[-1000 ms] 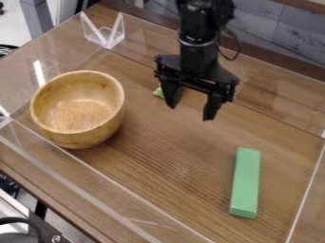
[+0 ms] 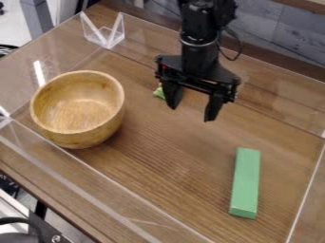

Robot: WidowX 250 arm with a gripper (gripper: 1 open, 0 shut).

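My black gripper [image 2: 196, 93] is over the back middle of the wooden table [image 2: 152, 180], with its two fingers spread open. A small green object [image 2: 162, 92] sits behind its left side, partly hidden by it. A light wooden bowl [image 2: 78, 110] is at the left, and a long green block [image 2: 245, 182] lies at the front right, both apart from the gripper.
A clear plastic holder [image 2: 105, 28] stands at the back left. A dark wall edge runs along the back right. The middle and front of the table are otherwise clear. Cables hang off the left edge.
The gripper has shifted slightly. The bowl and green block have not moved.
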